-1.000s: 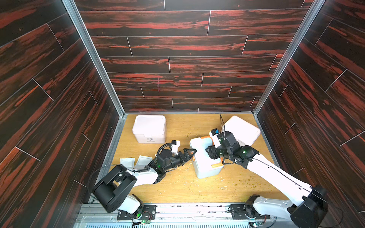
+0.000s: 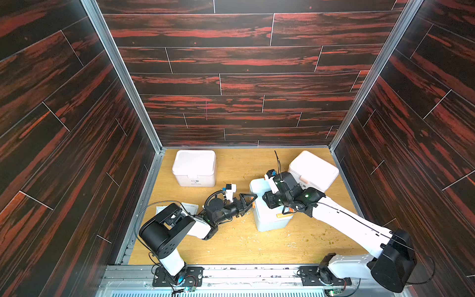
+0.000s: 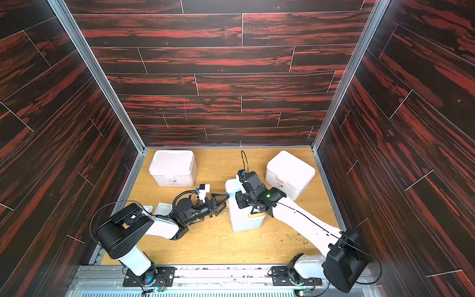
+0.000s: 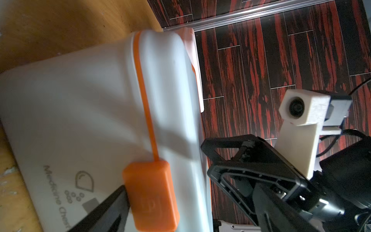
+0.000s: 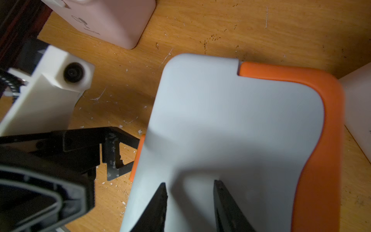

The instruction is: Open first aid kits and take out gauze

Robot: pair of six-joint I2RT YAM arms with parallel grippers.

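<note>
A pale grey-blue first aid kit point(image 2: 267, 222) with orange trim stands at the centre of the table. Its orange latch point(image 4: 150, 195) and "Medicine Chest" print fill the left wrist view. My left gripper point(image 2: 251, 198) is open at the kit's left side, beside the latch. My right gripper is over the lid, its fingertips apart with only lid visible between them. In the top views the right gripper's body hides much of the lid.
A pink kit point(image 2: 194, 168) stands at back left, another point(image 2: 311, 168) at back right, close to the centre kit. White tray-like pieces point(image 3: 162, 209) lie at left, partly under the left arm. The front middle of the table is clear.
My right gripper has moved left over the lid. My left gripper has shifted slightly right, and its arm has risen. The centre kit has shifted slightly right.
</note>
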